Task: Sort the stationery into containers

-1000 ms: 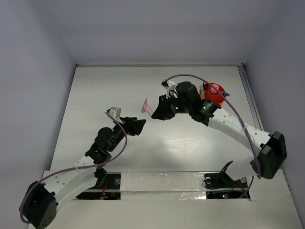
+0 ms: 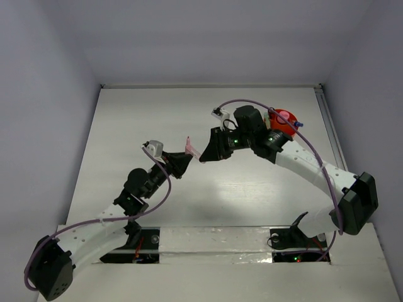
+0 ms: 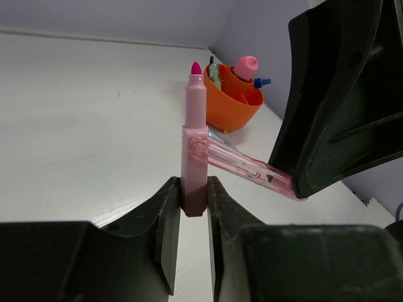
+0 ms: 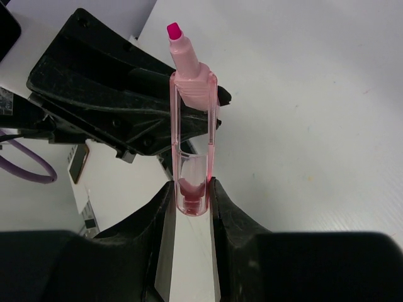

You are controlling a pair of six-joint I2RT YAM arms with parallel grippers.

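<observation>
A pink marker stands upright in my left gripper, which is shut on it. Its clear pink lower part or holder runs sideways in the left wrist view toward my right gripper, whose fingertips are on either side of it; whether they grip is hard to tell. In the top view the two grippers face each other at the table's middle, with the pink piece between them.
An orange container with pink, green and blue stationery sits at the back right, behind the right arm. The left and back of the white table are otherwise clear.
My left gripper has moved right and up to the pink marker and is now shut on it. The pink piece has shifted slightly left and down in the top view.
</observation>
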